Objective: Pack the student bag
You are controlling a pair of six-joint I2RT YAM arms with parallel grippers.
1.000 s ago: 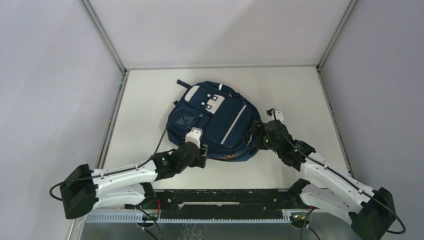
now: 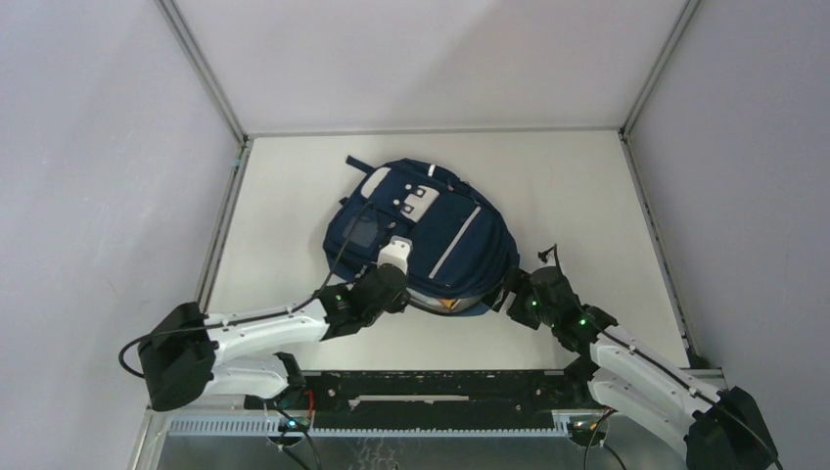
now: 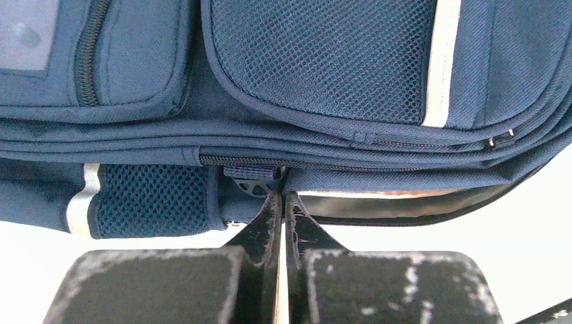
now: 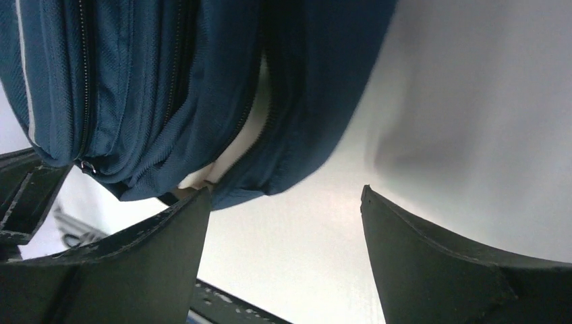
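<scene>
A navy backpack (image 2: pixel 421 225) with white patches lies on the white table (image 2: pixel 577 186), its lower zipped edge toward the arms, showing a pale strip inside. My left gripper is shut at that edge beside a zipper and a small strap tab; nothing clearly shows between its fingertips. My right gripper stands open at the bag's lower right end, with only table between its fingers. The bag (image 4: pixel 135 88) fills the upper left of the right wrist view.
White walls close in the table at the back and sides. Bare table shows left and right of the bag and along the front, above a black front rail (image 2: pixel 480 387).
My right gripper has moved toward the front, down along the bag's right end. My left arm has shifted slightly at the bag's lower edge. The bag's lower opening shows more.
</scene>
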